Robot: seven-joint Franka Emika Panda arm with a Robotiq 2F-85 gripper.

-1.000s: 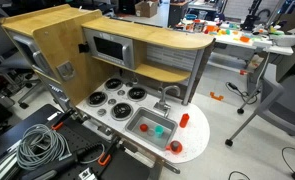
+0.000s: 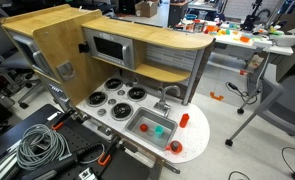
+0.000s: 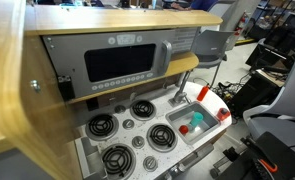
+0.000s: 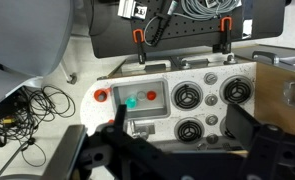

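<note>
Wide apart at the bottom of the wrist view, the fingers of my gripper are open over the stove and sink, with nothing between them. The grey sink (image 2: 138, 130) holds a teal cup (image 2: 159, 130) and a small red item (image 2: 144, 127). On the white counter right of the sink stands a red bottle-like object (image 2: 184, 120). A round red object (image 2: 175, 147) sits nearer the front edge. The faucet (image 2: 165, 98) rises behind the sink. Neither exterior view shows the gripper.
Several burners (image 3: 144, 109) lie left of the sink. A closed microwave (image 3: 122, 60) hangs under the wooden shelf (image 2: 162, 35), overhanging the counter's back. Wooden cabinets (image 2: 49, 45) stand at the left. Coiled cable (image 2: 43, 148) lies on the dark robot table. Bare counter surrounds the red objects.
</note>
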